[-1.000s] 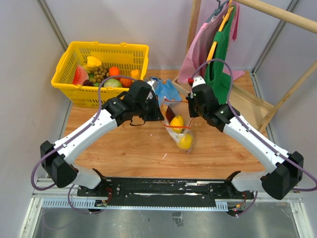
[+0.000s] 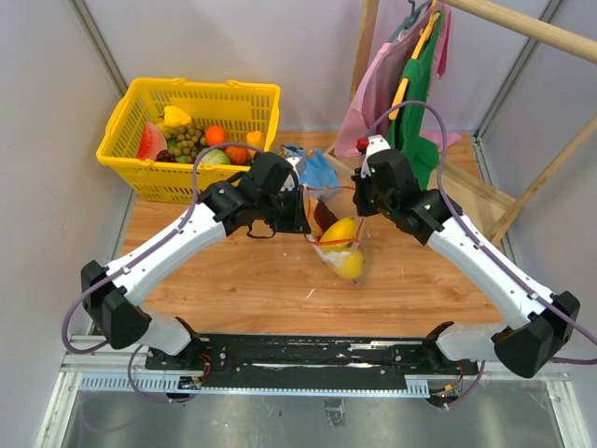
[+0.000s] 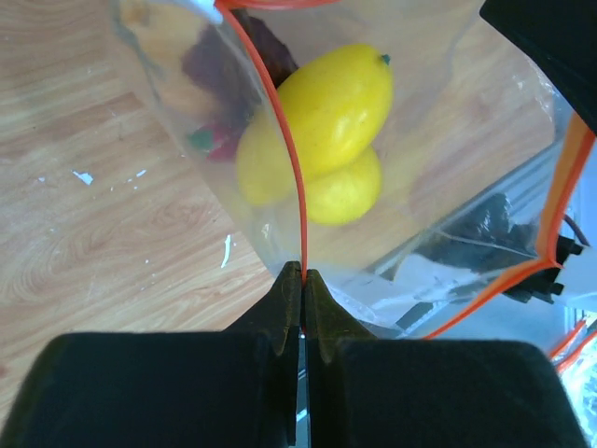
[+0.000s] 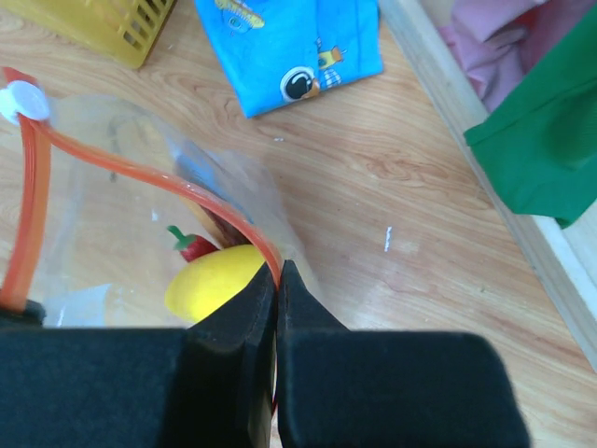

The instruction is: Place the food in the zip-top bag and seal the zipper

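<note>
Between my two arms hangs a clear zip top bag with an orange-red rim [image 2: 336, 243], its mouth spread wide. Inside lie a yellow fruit [image 3: 338, 107], a second yellow one [image 3: 345, 189] under it, a dark reddish item [image 2: 325, 216] and a red piece with a green stem [image 4: 192, 245]. My left gripper is shut on the bag's rim on one side. Opposite it, my right gripper is shut on the rim too. A white zipper slider [image 4: 25, 100] sits at a corner of the rim.
The yellow basket [image 2: 201, 182] full of produce stands at the back left. A blue printed cloth [image 4: 308, 56] lies behind the bag. Pink and green cloths [image 2: 417, 93] hang from a wooden rack at the back right. The front table [image 2: 242, 299] is clear.
The left arm barely shifted.
</note>
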